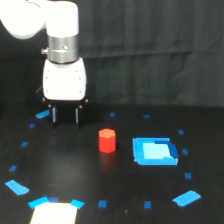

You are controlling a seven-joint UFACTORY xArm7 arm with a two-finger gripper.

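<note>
A small red block (107,141) stands on the black table at mid-view, apart from everything else. To its right lies a blue square tray (140,142) with a white patch inside. Up and to the left of the block hangs my gripper (65,112), below the white arm. Its dark fingers are spread apart, and nothing shows between them. Against the black background their tips are hard to make out.
Blue tape pieces mark the table, with larger strips at the left (17,187) and right (186,198). A pale square (54,213) sits at the bottom left edge. The table around the red block is bare.
</note>
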